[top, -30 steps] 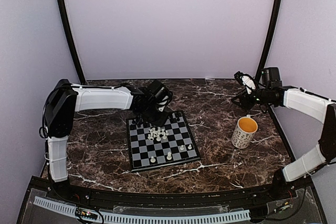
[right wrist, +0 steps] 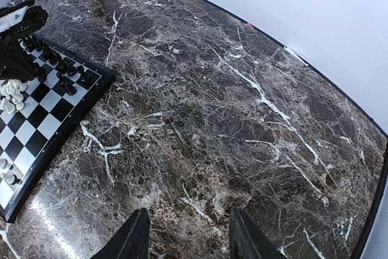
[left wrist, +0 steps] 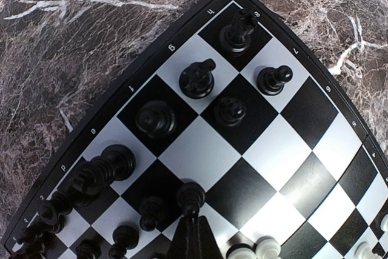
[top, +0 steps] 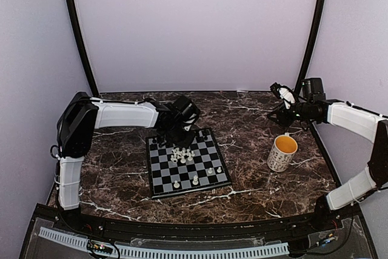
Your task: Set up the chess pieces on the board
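The chessboard (top: 159,189) lies on the marble table with black pieces along its far edge. In the left wrist view, a rook (left wrist: 236,31), a knight (left wrist: 197,80) and other black pieces stand on their squares. My left gripper is shut above the board, its tips at the head of a black pawn (left wrist: 191,195); whether they grip it I cannot tell. Another black pawn (left wrist: 151,209) stands just left of it. White pieces (top: 182,154) cluster mid-board. Away from the board, my right gripper is open and empty over bare table.
A patterned cup with an orange inside (top: 280,159) stands right of the board. A few white pieces, such as one pawn (top: 176,184), are spread near the board's front edge. The marble between board and cup is clear.
Over the last second my left arm has shifted slightly to the right and a little down. The right arm is still.
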